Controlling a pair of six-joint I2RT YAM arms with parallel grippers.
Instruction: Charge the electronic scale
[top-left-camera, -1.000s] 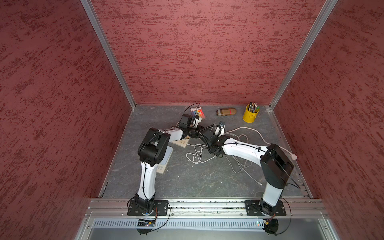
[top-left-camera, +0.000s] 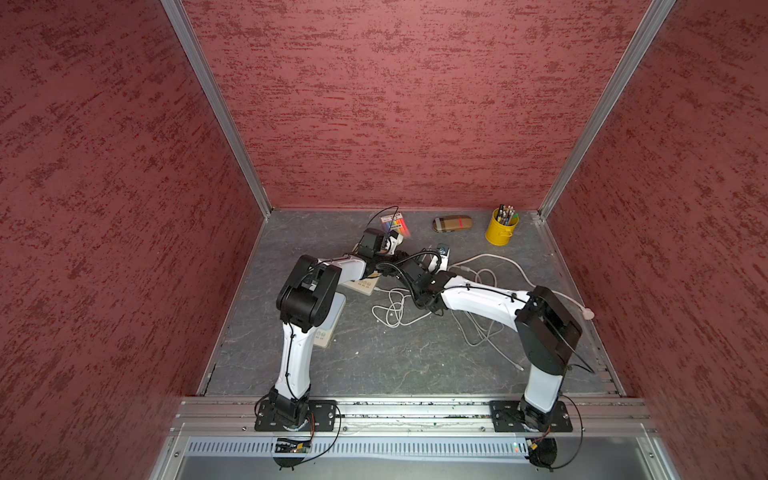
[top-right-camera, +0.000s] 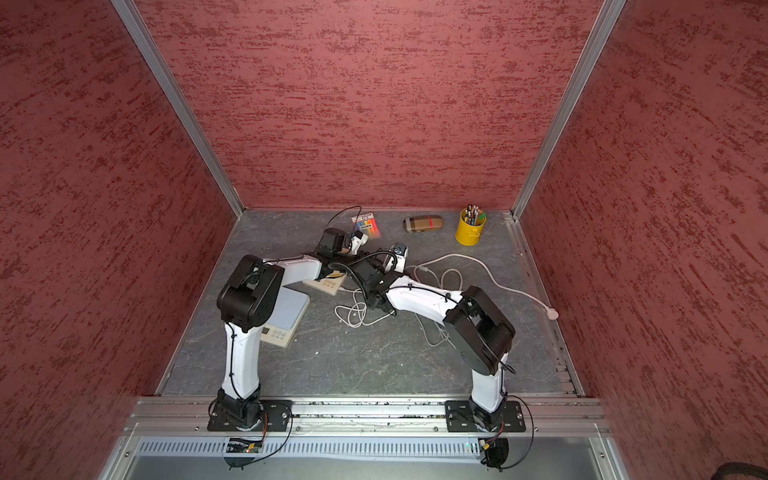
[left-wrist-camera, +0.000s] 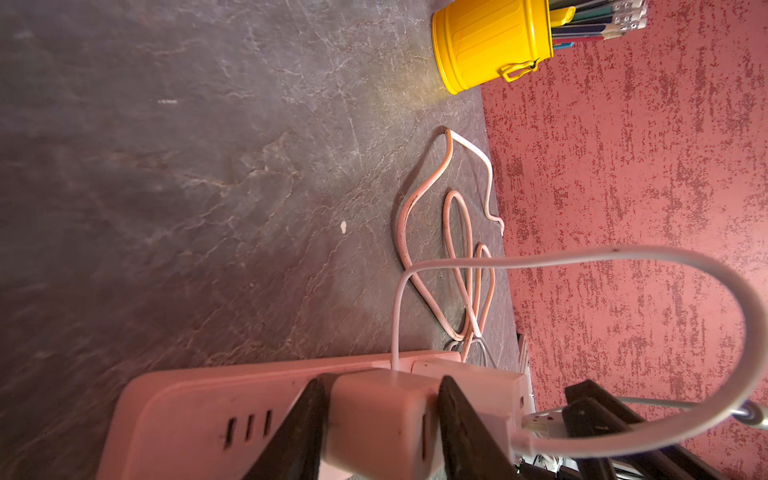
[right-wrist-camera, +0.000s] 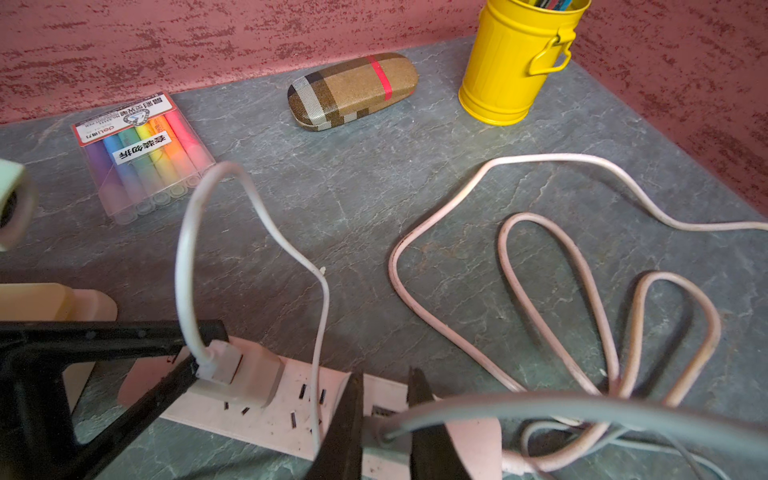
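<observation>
A pale scale (top-right-camera: 286, 308) lies partly under my left arm; a second scale (top-right-camera: 326, 285) is behind it, mostly covered by the left gripper. The white power strip (right-wrist-camera: 468, 448) lies at mid-table. A white charger block (right-wrist-camera: 260, 380) sits on its left part, a white cable (right-wrist-camera: 188, 280) looping from its plug. My left gripper has its fingers on both sides of the block; whether they grip it is unclear. My right gripper is shut on a grey-white cable plug (right-wrist-camera: 384, 432), low over the strip's other end.
Behind the strip lie a highlighter pack (right-wrist-camera: 144, 156) and a glasses case (right-wrist-camera: 352, 92), with a yellow pen bucket (right-wrist-camera: 508, 64) at the back right. A thick white cord (right-wrist-camera: 448, 324) coils on the right. The table's front middle (top-left-camera: 416, 360) is clear.
The right arm has shifted very slightly left compared with a second ago. The left arm and the objects show no visible movement.
</observation>
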